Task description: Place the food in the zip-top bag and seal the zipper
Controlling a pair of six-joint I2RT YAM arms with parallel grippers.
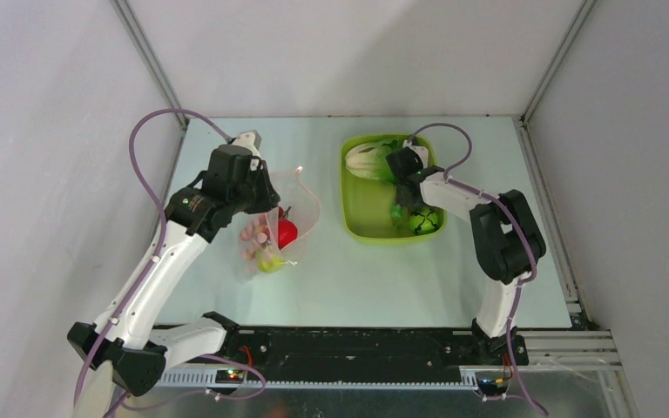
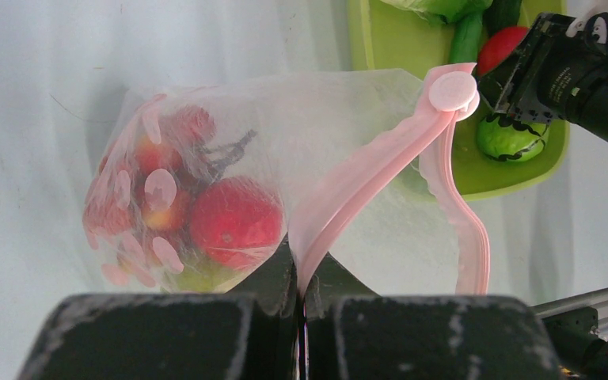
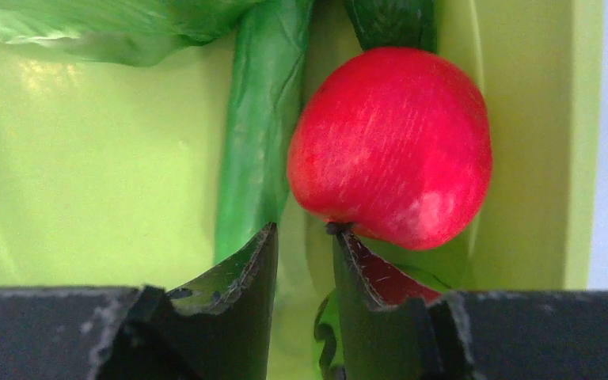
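Observation:
My left gripper is shut on the pink zipper edge [image 2: 348,190] of the clear bag [image 2: 364,103], which holds red produce and a yellow-green item. My right gripper is down in the green bin [image 1: 361,209], part open, its fingertips just below a red round fruit [image 3: 388,142], with nothing clearly held. A cucumber [image 3: 257,119] lies beside the fruit. A striped green item [image 2: 507,138] sits at the bin's near end, and a leafy head [image 1: 366,161] at the back.
The bag lies left of the bin on the white table [image 1: 357,287]. The table's front is clear. The right arm covers part of the bin's right side.

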